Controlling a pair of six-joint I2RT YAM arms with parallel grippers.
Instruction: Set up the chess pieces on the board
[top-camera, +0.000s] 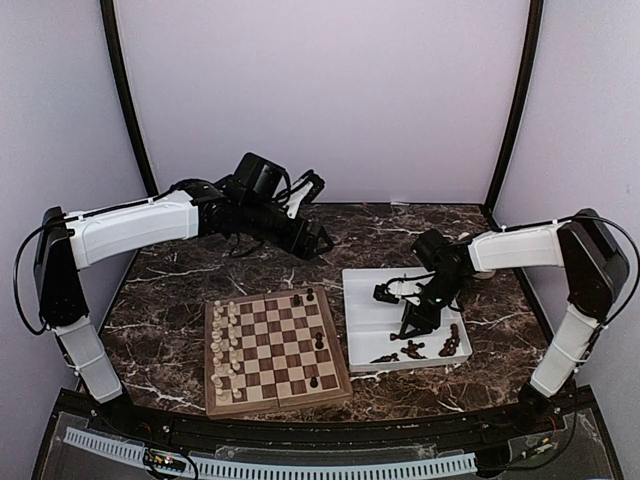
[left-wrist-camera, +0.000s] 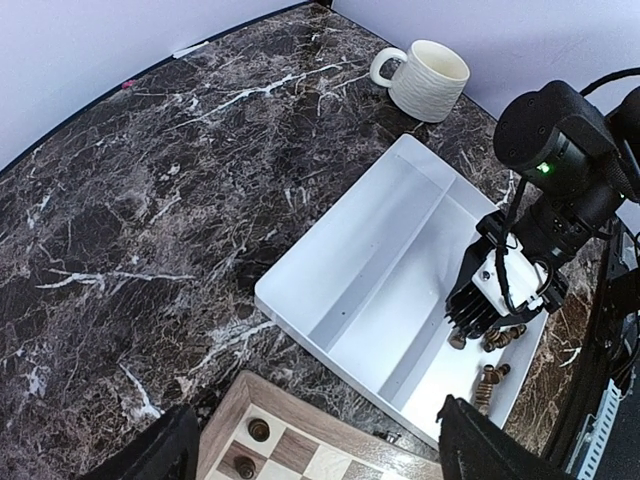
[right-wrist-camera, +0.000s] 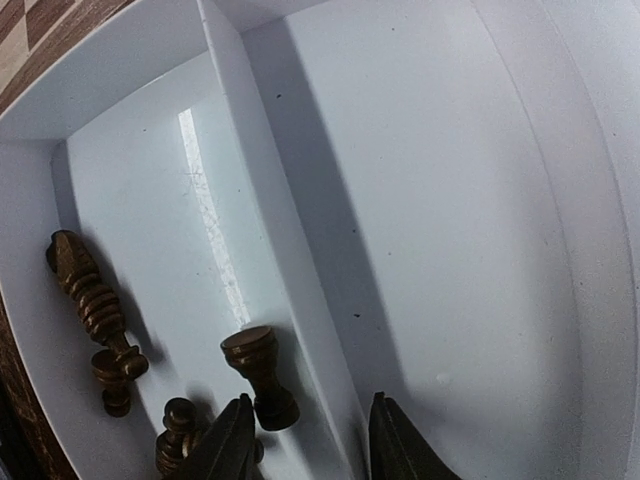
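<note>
The chessboard carries light pieces in two rows along its left side. A few dark pieces stand toward its right side. More dark pieces lie in the white tray, including a flared one tipped over near the divider. Above the tray, my right gripper is open, its left finger close to that piece and the divider below the gap; nothing is held. My left gripper hangs open and empty behind the board's far right corner, where two dark pieces show.
A white mug stands behind the tray, near the right arm. The tray's inner divider rises beside the loose pieces. Marble table is clear behind the board and tray, except for the mug.
</note>
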